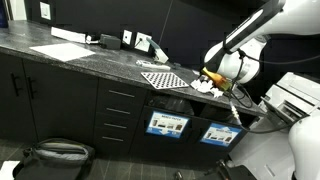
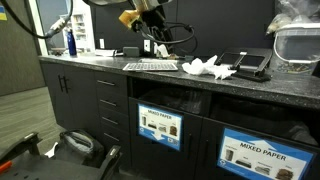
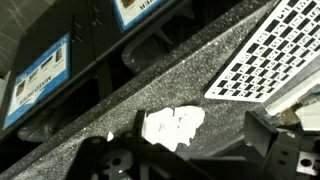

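Observation:
My gripper is open, its dark fingers spread wide with nothing held between them. Below it on the dark speckled counter lies crumpled white paper [image 3: 172,127], nearer the left finger in the wrist view. The same crumpled paper [image 2: 208,68] rests near the counter's front edge, right of a checkered board [image 2: 151,66]. From the first exterior view, the gripper [image 1: 211,79] hangs over the right part of the counter, close to the paper [image 1: 203,87]. Its fingertips are too small to make out there.
Open bins below the counter carry blue-and-white "Mixed Paper" signs [image 2: 160,124]. A black device [image 2: 246,62] and a clear tub [image 2: 296,45] stand right of the paper. White sheets [image 1: 60,51] lie on the far left. A black bag [image 1: 54,160] sits on the floor.

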